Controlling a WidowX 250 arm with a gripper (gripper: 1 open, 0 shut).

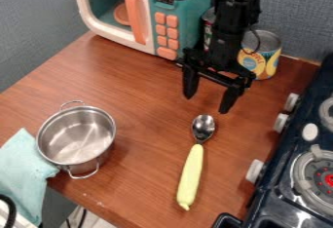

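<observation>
The black gripper (208,94) hangs open over the back middle of the wooden table, with empty space between its fingers. Below it lies a spoon (203,128) with a silver bowl, and a long pale yellow handle or object (189,177) extends from it toward the front. A steel pot (77,137) with two handles stands at the left.
A toy microwave (168,34) stands at the back, a can (263,58) beside the arm. A black stove (294,198) fills the right side; a light blue cloth (19,169) lies at the left edge. The table's middle left is clear.
</observation>
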